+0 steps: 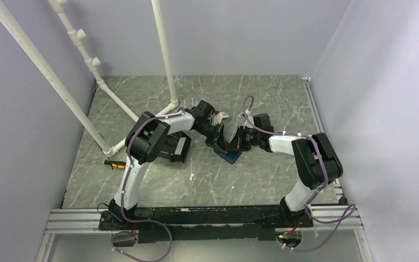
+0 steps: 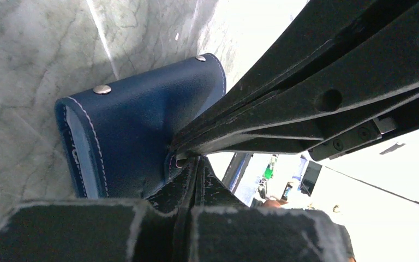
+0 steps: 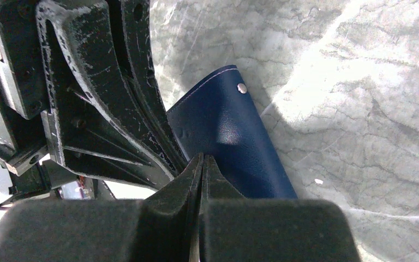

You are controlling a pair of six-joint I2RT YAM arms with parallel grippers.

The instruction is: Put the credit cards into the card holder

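Note:
A dark blue leather card holder [image 1: 231, 156] with white stitching and snaps lies on the marble table between my two grippers. In the left wrist view my left gripper is shut, its fingertips at the holder [image 2: 131, 125], by a stitched inner edge. In the right wrist view my right gripper is shut, its tips touching the holder [image 3: 232, 125]; whether either pinches the leather is unclear. A small light object [image 1: 223, 115], partly behind the left arm, lies beyond the holder; I cannot tell if it is the cards.
A black box [image 1: 172, 147] sits under the left arm. A yellow-handled screwdriver [image 1: 114, 164] lies at the left. White pipes [image 1: 76, 109] stand over the left and back. The table is clear at the front and back right.

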